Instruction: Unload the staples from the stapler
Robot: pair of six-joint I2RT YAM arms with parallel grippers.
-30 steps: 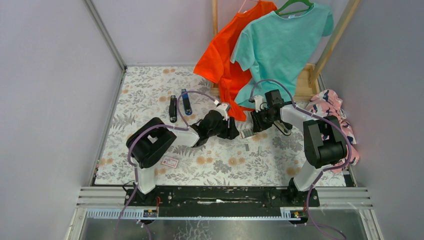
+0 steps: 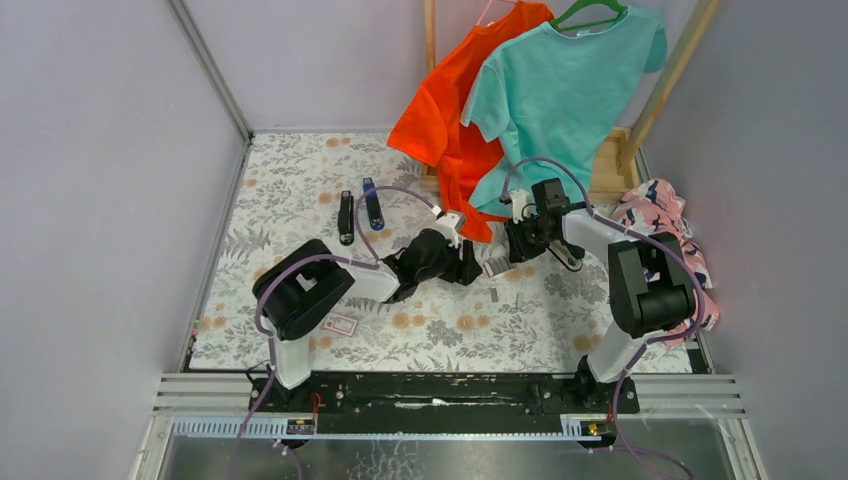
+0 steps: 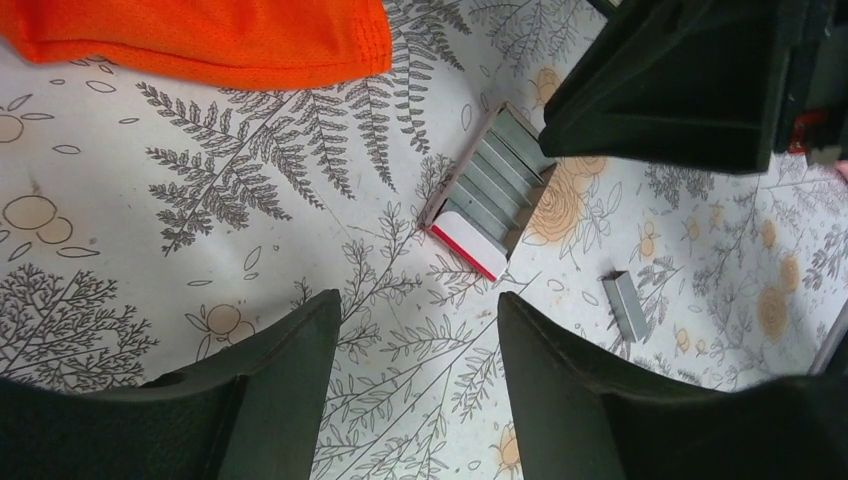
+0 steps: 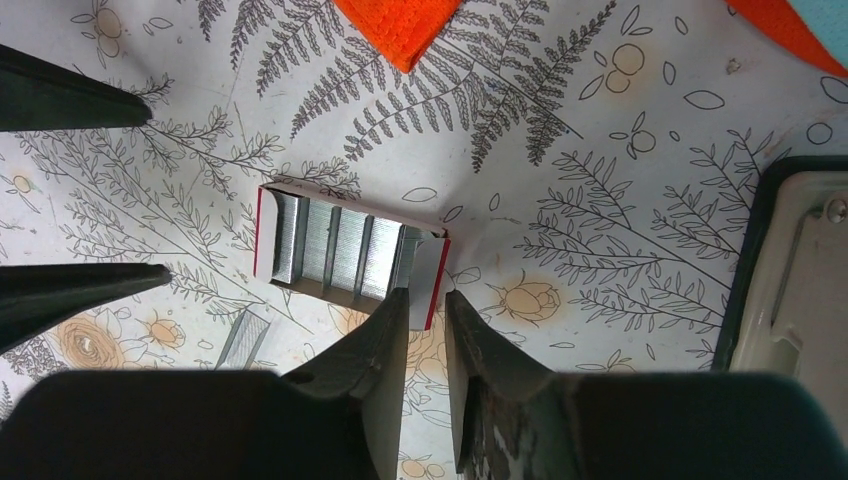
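Observation:
A small open box of staples [image 4: 350, 256] lies on the patterned table between both grippers; loose staple strips lie near it, one grey [image 3: 625, 305]. My left gripper is open with nothing between its fingers, just short of the box. My right gripper has its fingertips a narrow gap apart at the box's red-edged end; whether they touch it is unclear. Two dark staplers [image 2: 346, 217] [image 2: 374, 205] lie at the back left in the top view; a pale metal object [image 4: 790, 270] lies right of the box in the right wrist view.
Orange [image 2: 455, 120] and turquoise [image 2: 550, 100] shirts hang at the back over a wooden rack, the orange hem reaching the table near the box. Pink patterned cloth [image 2: 660, 210] is bunched at the right. A card box [image 2: 339, 324] lies front left. The front middle is fairly clear.
My left gripper has shifted very slightly downward and right in the top view, toward the staple box. The right arm shows almost no change.

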